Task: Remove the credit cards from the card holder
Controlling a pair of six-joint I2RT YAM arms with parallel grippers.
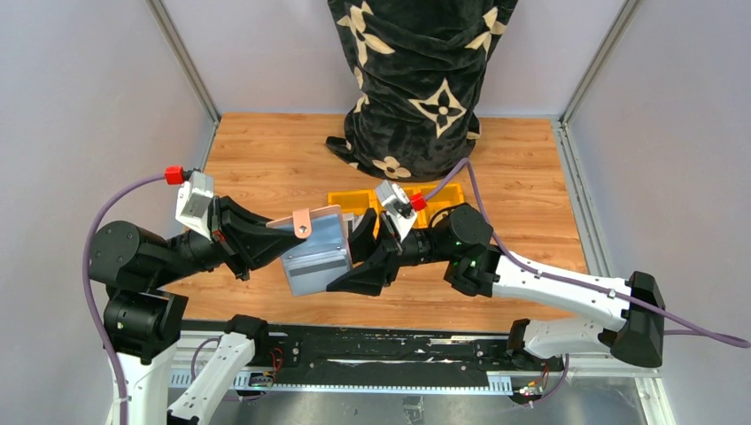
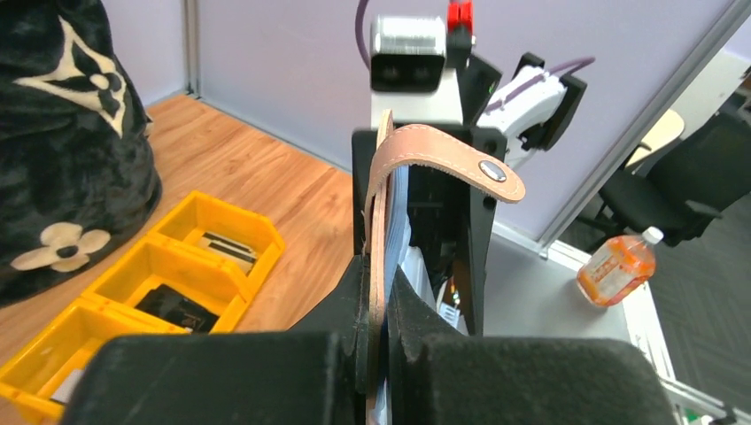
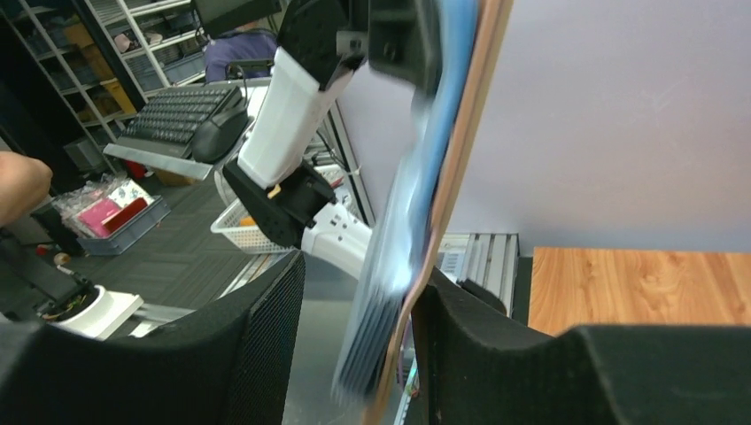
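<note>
In the top view, a card holder (image 1: 319,252) with light blue pages and a tan leather cover hangs above the table. My left gripper (image 1: 299,235) is shut on its upper left edge, close to the snap strap (image 1: 302,223). From the left wrist, the leather edge (image 2: 378,292) runs upright between the closed fingers. My right gripper (image 1: 341,257) stands open at the holder's right edge. The blue pages (image 3: 398,239) and cover pass, blurred, in front of the gap between its fingers. Whether cards sit inside the holder cannot be made out.
A yellow divided tray (image 2: 252,301) rests on the table behind the arms, with flat items in its compartments. Farther back stands a dark patterned cloth bundle (image 1: 416,88). The table's left side (image 1: 257,159) is bare.
</note>
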